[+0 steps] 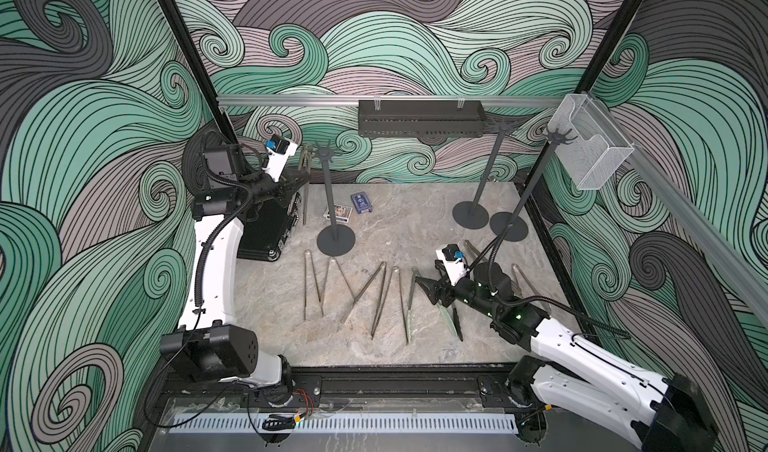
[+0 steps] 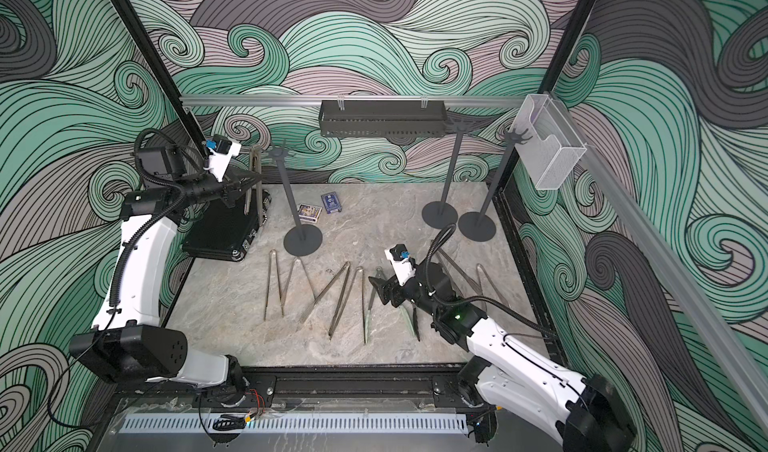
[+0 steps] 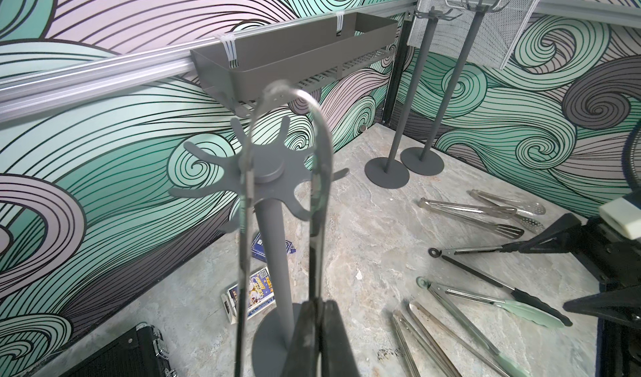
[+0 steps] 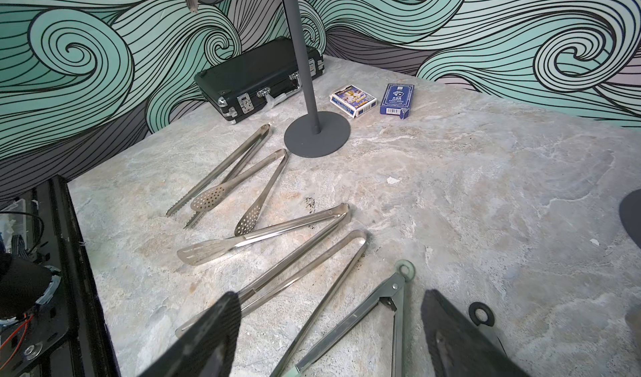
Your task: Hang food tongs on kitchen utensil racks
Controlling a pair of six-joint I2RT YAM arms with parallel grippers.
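My left gripper (image 1: pixel 294 181) is shut on steel tongs (image 3: pixel 322 170), raised beside the top of the left rack (image 3: pixel 257 170); the tongs' loop stands in front of its hooks in the left wrist view. My right gripper (image 1: pixel 429 290) is open over the table, above several tongs lying there, including steel tongs (image 4: pixel 354 240) and green-tipped tongs (image 4: pixel 394 287). Two more racks (image 2: pixel 438 211) (image 2: pixel 477 226) stand empty at the back right. The left rack's base (image 4: pixel 316 133) rests on the table.
A black case (image 4: pixel 247 76) lies at the left rear, with two card boxes (image 4: pixel 396 100) by the rack. A dark tray (image 1: pixel 420 119) and mesh basket (image 1: pixel 588 143) hang on the rails. The back middle of the table is clear.
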